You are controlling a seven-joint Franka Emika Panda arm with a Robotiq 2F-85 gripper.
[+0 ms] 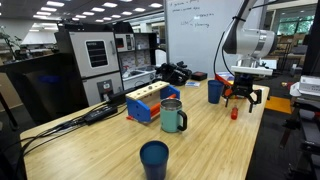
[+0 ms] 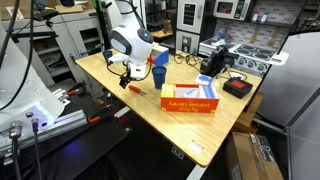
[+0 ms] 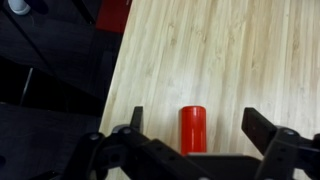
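Observation:
A short red cylinder (image 3: 193,132) lies on the light wooden table, in the lower middle of the wrist view. My gripper is open above it, one finger to each side and nothing gripped. Part of the cylinder's near end is hidden behind the gripper. In exterior view 1 the red object (image 1: 234,113) is at the right of the table, just in front of the gripper (image 1: 242,98). Exterior view 2 has the red object (image 2: 135,89) near the table's edge, close to the gripper (image 2: 124,80).
A blue cup (image 1: 215,92) stands near the arm. Farther along are a teal mug (image 1: 173,116), a dark blue cup (image 1: 154,160) and a red-and-blue box with a wooden top (image 2: 188,104). Bare table surrounds the red cylinder.

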